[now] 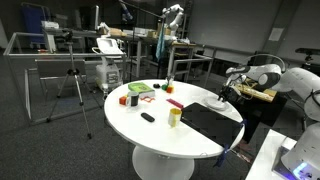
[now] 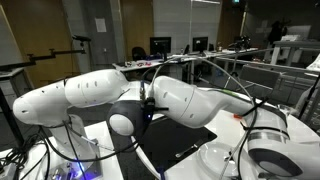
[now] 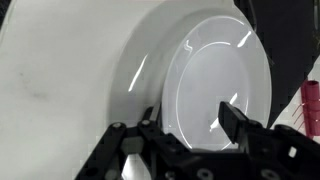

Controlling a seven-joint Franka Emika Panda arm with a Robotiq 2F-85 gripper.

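In the wrist view a white oval dish [image 3: 212,82] lies within the rim of a wider white plate [image 3: 128,75]. My gripper is at the dish's near end with its black fingers apart. One finger [image 3: 153,128] is by the dish's left rim; the other [image 3: 230,118] reaches over its inside. Whether either touches the dish, I cannot tell. From across the room, the white dishes [image 1: 212,103] sit at the table's right side, below the arm's end. The second exterior view shows the white plate [image 2: 212,160] partly hidden by the arm.
A dark mat [image 1: 208,123] lies right beside the dishes. A yellow cup [image 1: 175,117], a green tray [image 1: 139,87] and several small items stand farther left on the round white table [image 1: 150,137]. Its middle-front is mostly clear.
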